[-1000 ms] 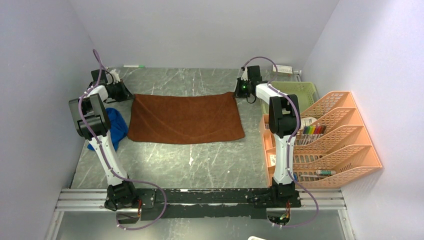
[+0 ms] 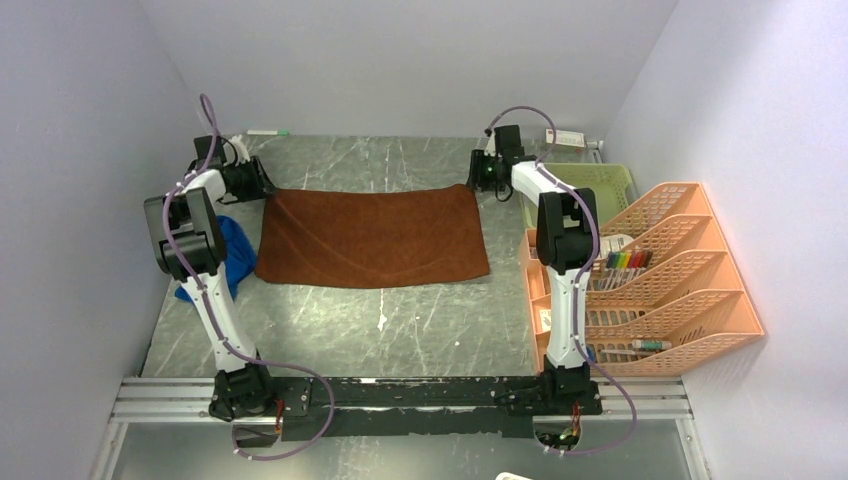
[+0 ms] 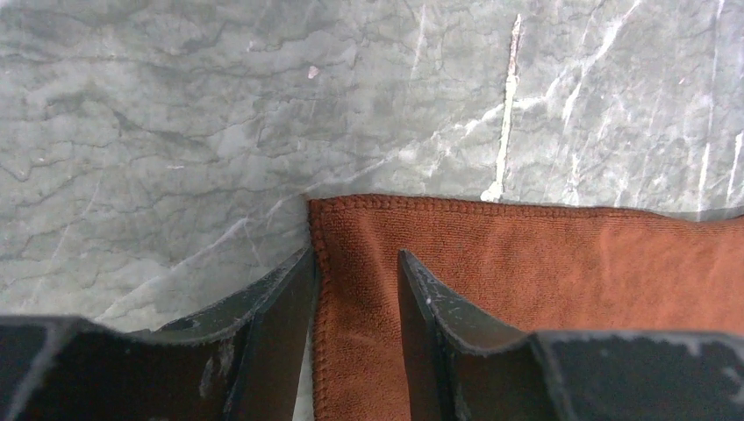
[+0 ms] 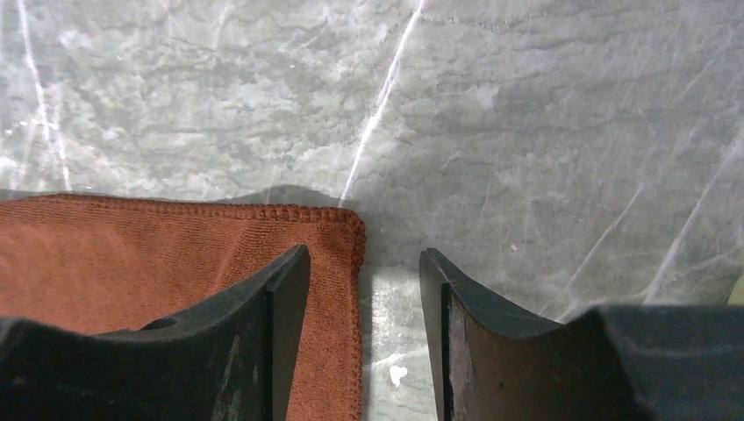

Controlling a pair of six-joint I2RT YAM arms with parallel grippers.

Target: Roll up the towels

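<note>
A brown towel point(image 2: 375, 240) lies spread flat on the grey marbled table, its long sides running left to right. My left gripper point(image 2: 266, 182) is at its far left corner; in the left wrist view the open fingers point(image 3: 279, 338) stand on either side of the towel's left edge, with the corner visible just beyond them. At the far right corner is my right gripper point(image 2: 474, 180). Its fingers point(image 4: 285, 329) are open too, one over the cloth and the other above bare table, with the towel's right edge point(image 4: 357, 303) between them. Neither gripper holds the cloth.
A crumpled blue towel point(image 2: 236, 255) lies beneath the left arm. On the right stand a green basket point(image 2: 628, 180) and an orange compartment rack point(image 2: 735, 290) holding pens. A green-capped marker point(image 2: 267, 132) lies at the back edge. Table in front of the brown towel is clear.
Both grippers have opened from a narrower stance. The left one has shifted slightly right towards the towel's corner, while the right has moved only a little. The towel lies as before.
</note>
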